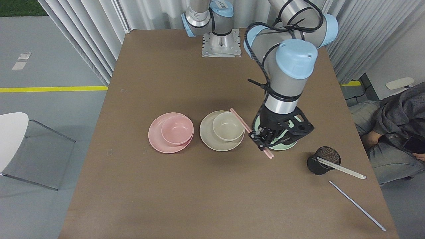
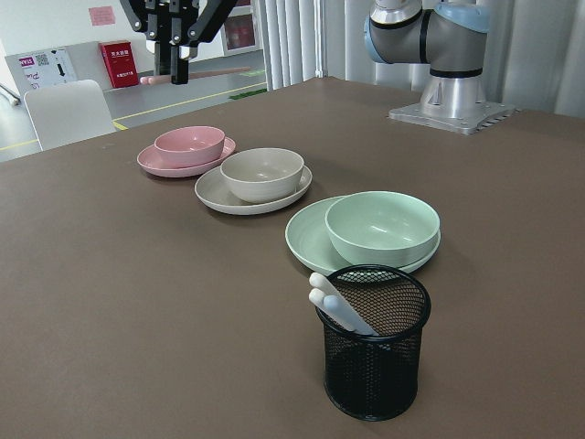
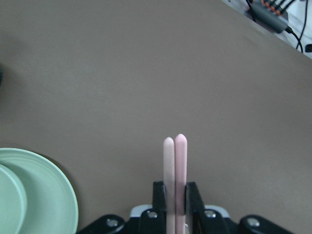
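Note:
My gripper (image 2: 172,64) is shut on a pair of pink chopsticks (image 3: 180,151), held raised above the table. In the front view it is over the green plate and bowl, largely hiding them. A pink bowl on a pink plate (image 1: 162,139) sits left, a cream bowl on a cream plate (image 1: 208,135) in the middle. The green bowl (image 2: 382,224) rests on the green plate (image 2: 311,238). A black mesh cup (image 2: 370,366) stands nearer the right edge with light chopsticks (image 1: 344,169) in it.
A single thin pale stick (image 1: 356,205) lies at the front right. The front left of the table (image 1: 159,199) is clear. My own arm (image 1: 221,43) stands at the back. A seated person (image 1: 394,143) is beside the right edge.

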